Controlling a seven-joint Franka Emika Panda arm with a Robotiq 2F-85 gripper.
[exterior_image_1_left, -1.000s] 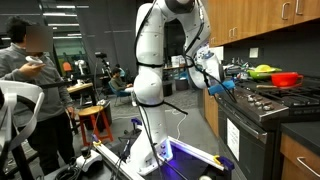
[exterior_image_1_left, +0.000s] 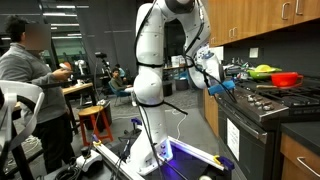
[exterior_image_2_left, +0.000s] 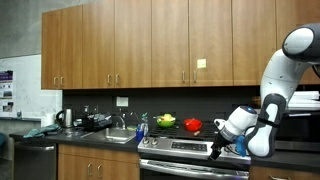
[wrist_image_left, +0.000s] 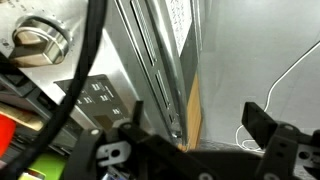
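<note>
My gripper stands open in the wrist view, its dark fingers wide apart with nothing between them. It hangs in front of the stove's control panel, as exterior view 2 also shows. A red pot (exterior_image_1_left: 286, 79) sits on the stove top (exterior_image_2_left: 205, 133) in both exterior views. Up close, the wrist view shows a metal stove knob (wrist_image_left: 40, 42) and the panel's display (wrist_image_left: 98, 97) to the left of the gripper, with grey floor (wrist_image_left: 245, 70) to the right.
A white paper sign (exterior_image_1_left: 233, 138) hangs on the stove's front. Yellow-green items (exterior_image_2_left: 167, 120) sit on the stove top, and a faucet (exterior_image_2_left: 123, 117) marks the sink to its left. A black cable (wrist_image_left: 70, 95) crosses the wrist view. Someone (exterior_image_1_left: 40, 90) stands at the far left.
The arm and gripper have not visibly moved. At the left, the person has shifted posture, and their raised hand has moved to the right.
</note>
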